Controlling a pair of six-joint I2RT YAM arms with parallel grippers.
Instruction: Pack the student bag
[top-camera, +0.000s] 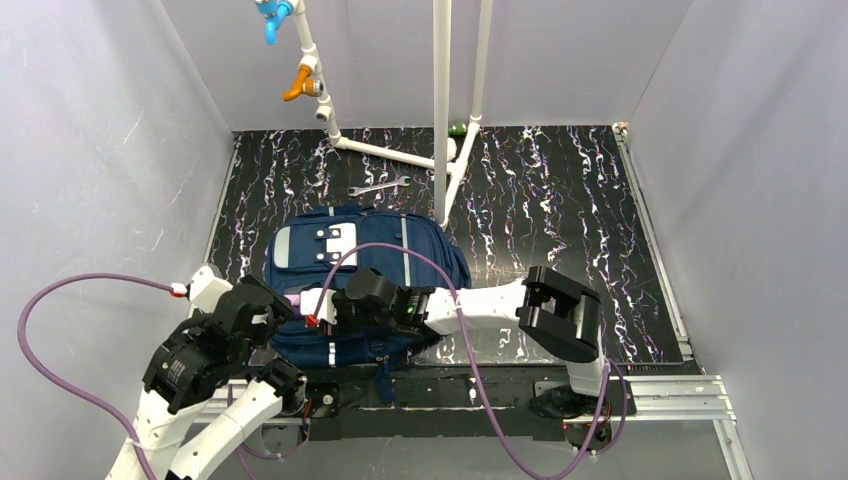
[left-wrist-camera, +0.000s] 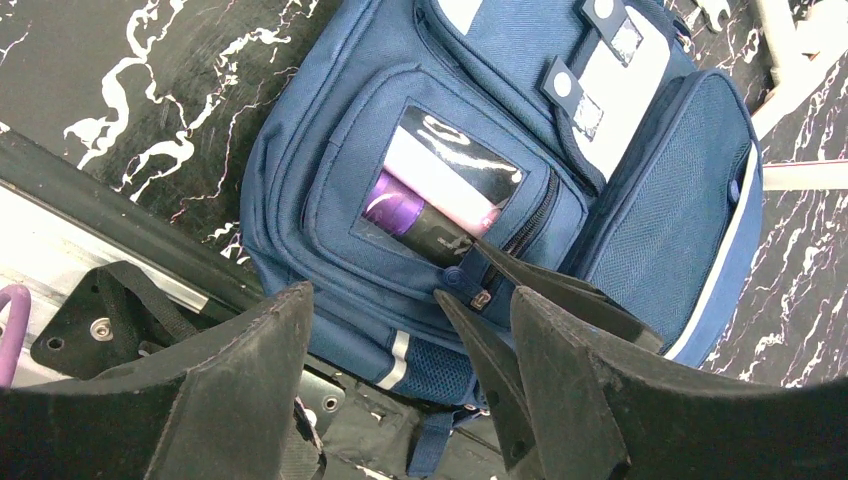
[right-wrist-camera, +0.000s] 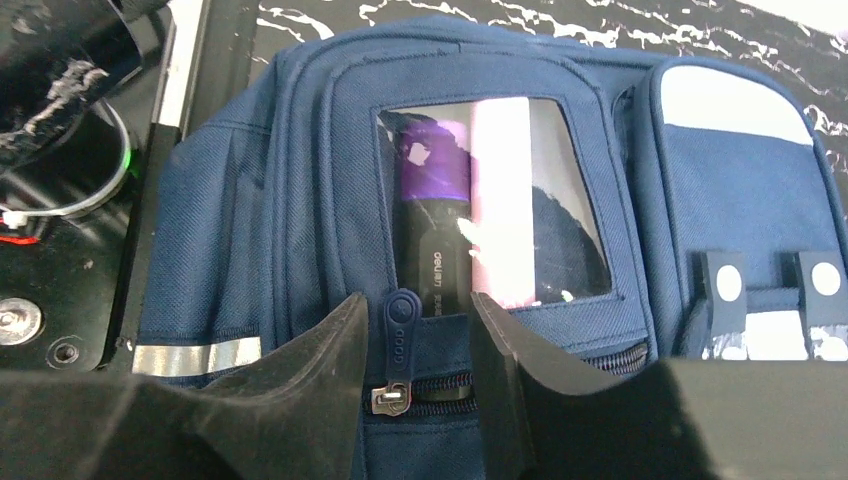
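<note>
A navy student bag (top-camera: 345, 235) lies flat on the dark marbled table. Its small pocket (left-wrist-camera: 330, 190) has a clear window, behind which lie a black-and-purple deli glue stick (right-wrist-camera: 437, 235) and a pink-white item (right-wrist-camera: 502, 200). The dark zipper pull (right-wrist-camera: 402, 330) is at one corner of this pocket. My right gripper is partly open, with the pull between its fingers and gaps showing beside it. Over the lower side of the bag, my left gripper is open, its fingers apart and gripping nothing; the right gripper's fingertips show beyond it.
A wrench (top-camera: 380, 187) lies behind the bag, near white pipes (top-camera: 390, 153) that rise from the table. Both arms are close together over the front of the bag. Free table surface (top-camera: 560, 200) extends to the right.
</note>
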